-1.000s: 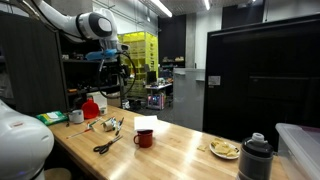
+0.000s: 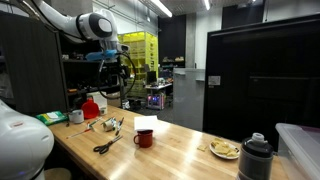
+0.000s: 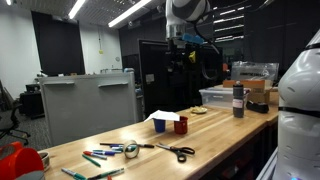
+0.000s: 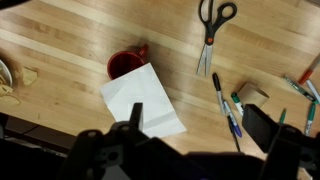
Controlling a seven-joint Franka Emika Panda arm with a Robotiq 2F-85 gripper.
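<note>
My gripper hangs high above the table, its two dark fingers [image 4: 125, 142] wide apart with nothing between them. In the wrist view, a red mug [image 4: 122, 64] stands beside a white sheet [image 4: 143, 103]. From the second exterior side, that white sheet [image 3: 163, 115] rests over a blue cup [image 3: 159, 126], close to the red mug [image 3: 181, 126]. Black-handled scissors [image 4: 210, 30] lie apart from the mug. Several pens or markers [image 4: 228, 112] and a small brownish object [image 4: 251, 95], perhaps a tape roll, are on the wood.
A plate with food [image 2: 224, 149] and a dark bottle [image 2: 255, 158] stand toward the table's other end. Near the bottle is a translucent bin [image 3: 222, 96]. Red items [image 3: 22, 162] sit at the marker end. Bare tabletop [image 2: 185, 150] stretches between mug and plate.
</note>
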